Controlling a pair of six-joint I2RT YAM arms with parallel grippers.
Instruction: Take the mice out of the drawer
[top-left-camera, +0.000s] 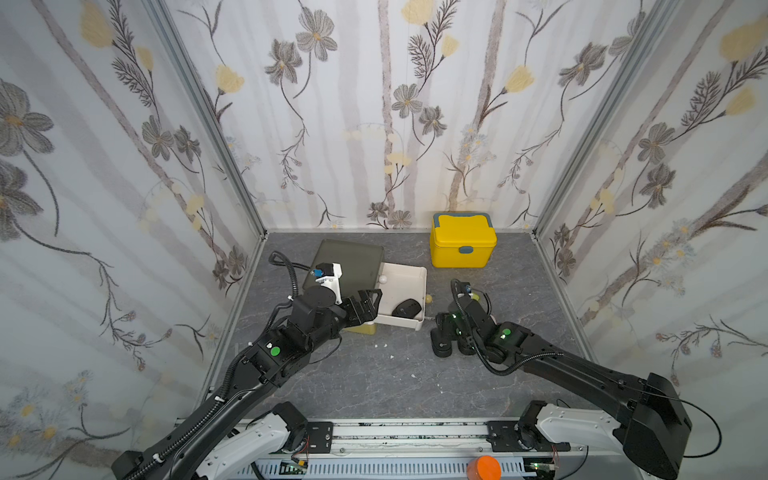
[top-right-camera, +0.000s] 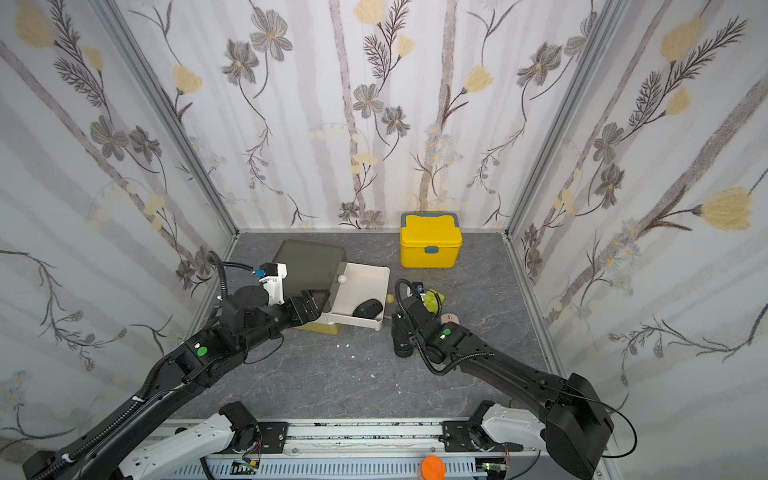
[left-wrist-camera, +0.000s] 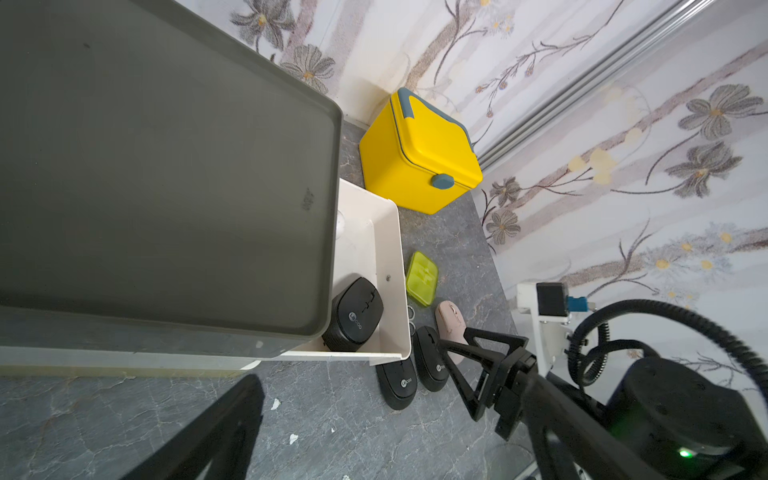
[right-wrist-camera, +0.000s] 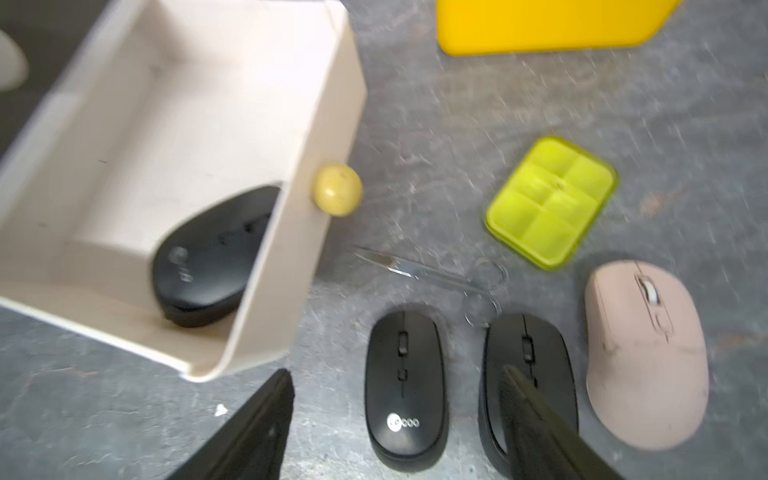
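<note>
One black mouse (right-wrist-camera: 212, 256) lies tilted inside the white drawer (right-wrist-camera: 152, 120), in its front corner near the yellow knob (right-wrist-camera: 337, 190). Outside on the table are two more black mice, one mouse (right-wrist-camera: 405, 384) left of the other mouse (right-wrist-camera: 524, 340), and a pink mouse (right-wrist-camera: 646, 352). My right gripper is above these two black mice, its fingers apart and nothing held; one finger (right-wrist-camera: 540, 436) covers part of the second one. By the drawer's left side, my left gripper (top-left-camera: 366, 306) stands open and empty.
The drawer sticks out of a grey-topped cabinet (left-wrist-camera: 168, 176). Small scissors (right-wrist-camera: 436, 276) and a green compartment tray (right-wrist-camera: 552, 201) lie right of it. A yellow box (top-left-camera: 463, 242) stands at the back. Front table space is clear.
</note>
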